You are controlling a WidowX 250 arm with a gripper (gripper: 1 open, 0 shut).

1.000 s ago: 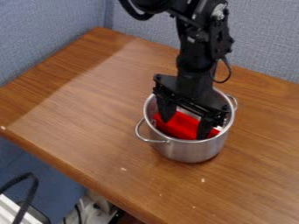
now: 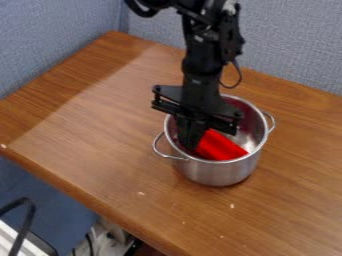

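Note:
A steel pot (image 2: 214, 172) with wire handles stands on the wooden table, right of centre. Inside it lies a red object (image 2: 221, 147). My black gripper (image 2: 187, 137) reaches down into the pot's left side, beside the red object. Its fingertips are mostly hidden in shadow, so I cannot see whether anything is between them.
The wooden table (image 2: 94, 120) is clear to the left and right of the pot. Grey-blue padded walls (image 2: 287, 50) stand behind. The table's near-left edge drops to a blue area with cables.
My gripper has shifted left inside the pot and turned, uncovering more of the right end of the red object. The pot has stayed about where it was.

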